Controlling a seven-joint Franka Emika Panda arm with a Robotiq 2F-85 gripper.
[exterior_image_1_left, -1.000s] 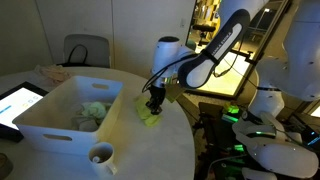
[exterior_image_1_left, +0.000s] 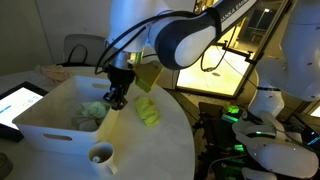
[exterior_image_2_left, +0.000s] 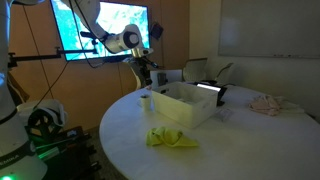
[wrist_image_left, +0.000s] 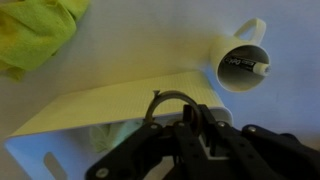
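In exterior view 1 my gripper (exterior_image_1_left: 117, 98) hangs above the right wall of the white box (exterior_image_1_left: 50, 133). The wrist view shows the gripper shut on a dark, thin, curved thing (wrist_image_left: 172, 94) like a ring or loop; what it is cannot be told. Inside the box lies a pale green cloth (exterior_image_1_left: 92, 110). A white mug (wrist_image_left: 238, 62) with a marker (wrist_image_left: 245, 64) in it stands beside the box. The yellow-green cloth (exterior_image_1_left: 148, 112) rests crumpled on the table, to the right of the box.
A dark device with a bright screen (exterior_image_1_left: 17, 104) sits left of the box. Farther off on the white table (exterior_image_2_left: 245, 150) lies a pinkish cloth (exterior_image_2_left: 266, 104). The table's front area is clear around the yellow-green cloth (exterior_image_2_left: 172, 138).
My gripper has moved left in exterior view 1, from above the yellow-green cloth to the box's right wall, with the arm looming larger. The box, mug and cloths have stayed put.
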